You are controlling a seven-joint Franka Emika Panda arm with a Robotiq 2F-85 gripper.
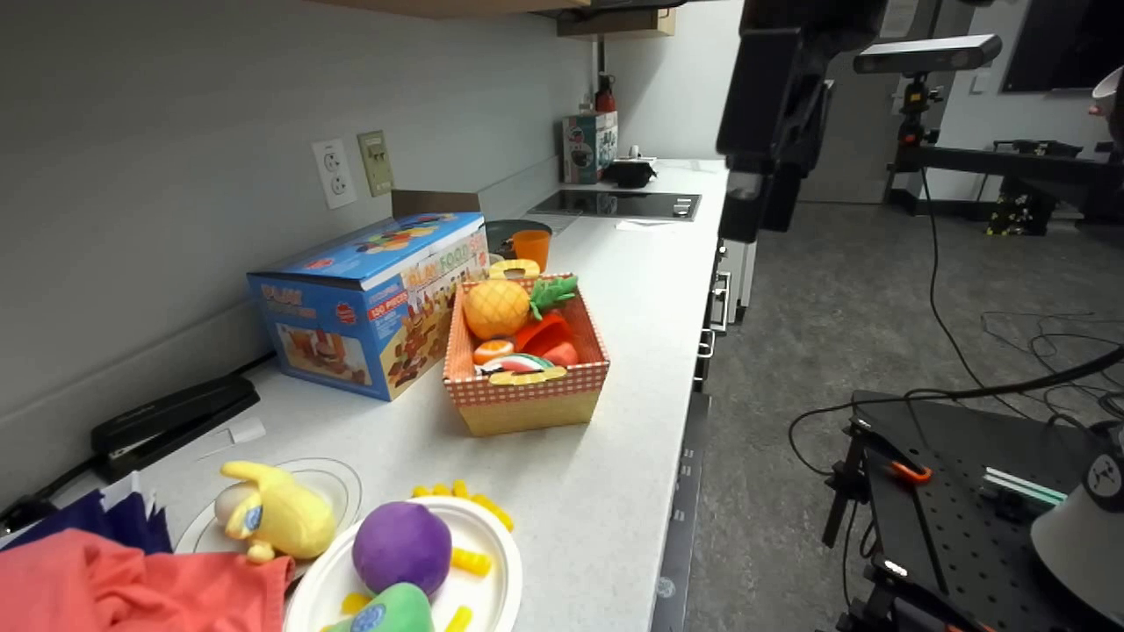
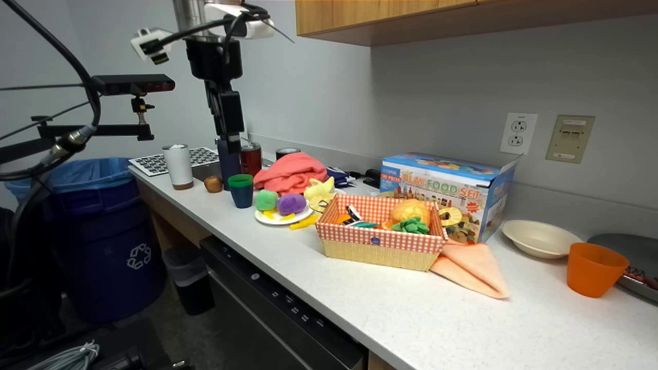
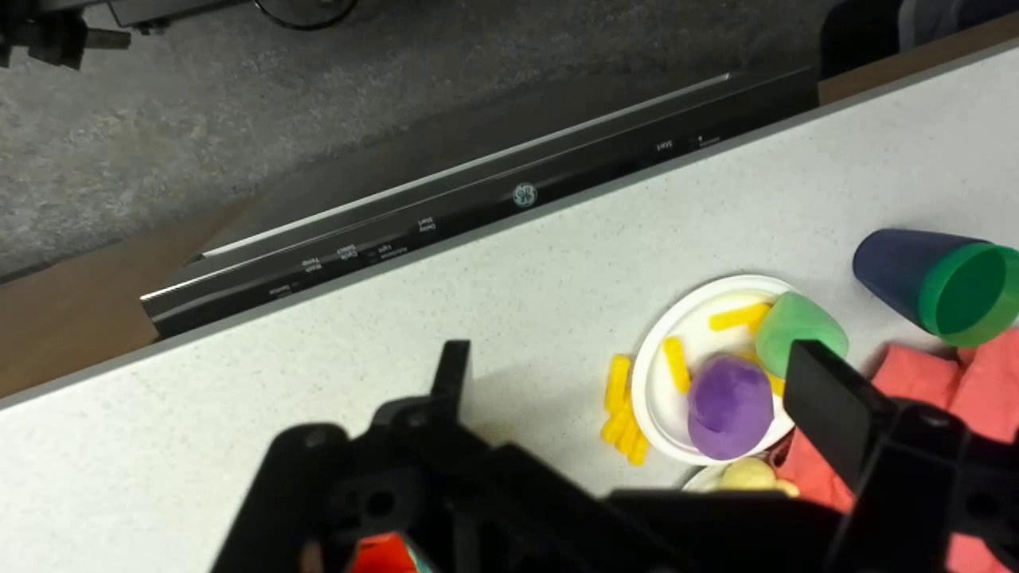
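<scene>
My gripper stands open above the counter, its two fingers (image 3: 828,396) wide apart with nothing between them. In the first exterior view the gripper (image 1: 760,200) hangs high at the counter's right edge. On a white plate (image 3: 661,441) lie a purple plush ball (image 3: 731,406), a green plush toy (image 3: 800,328) and yellow fry-like sticks (image 3: 676,364). More yellow sticks (image 3: 618,383) lie on the counter against the plate. A checked basket (image 1: 532,412) holds a toy pineapple (image 1: 496,309) and other play food. Behind the plate sits a yellow plush toy (image 1: 290,516).
A blue play-food box (image 1: 327,300) stands by the wall beside the basket. Crumpled coral cloth (image 2: 293,172), a dark cup with a green rim (image 2: 241,191) and a white tumbler (image 2: 179,167) crowd the far end. The counter front (image 2: 370,302) is bare.
</scene>
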